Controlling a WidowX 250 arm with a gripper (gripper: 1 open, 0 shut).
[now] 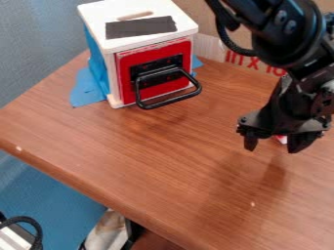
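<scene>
My black gripper (274,137) points down low over the right side of the wooden table (156,176), its two fingers apart. A small red and white object (282,139) lies behind or between the fingers, mostly hidden; I cannot tell whether they touch it.
A white toy oven (136,29) with a red front and black handle stands on a blue sheet (88,90) at the back left. A cardboard box (217,51) is behind. The middle and front of the table are clear.
</scene>
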